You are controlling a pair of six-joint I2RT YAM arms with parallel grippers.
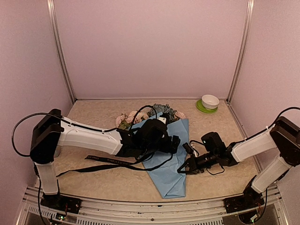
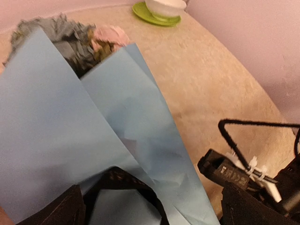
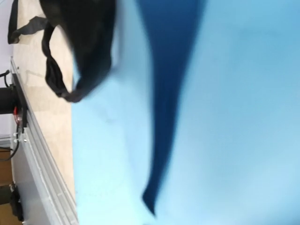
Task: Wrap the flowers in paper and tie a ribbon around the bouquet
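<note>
Pink and blue-grey fake flowers [image 1: 129,119] lie at the back edge of folded blue wrapping paper [image 1: 166,185]. A black ribbon [image 1: 93,168] runs across the table toward the paper and loops over it in both wrist views. My left gripper [image 1: 169,145] is open above the paper; in its view a black ribbon loop [image 2: 126,178] lies below it. My right gripper [image 1: 182,169] is low at the paper's right edge, shut; in its blurred view I cannot make out its fingers or anything between them.
A white bowl [image 1: 210,101] on a green plate [image 1: 206,109] stands at the back right. The table [image 1: 234,178] is clear at the right, beyond the arm. The left arm spans the left half.
</note>
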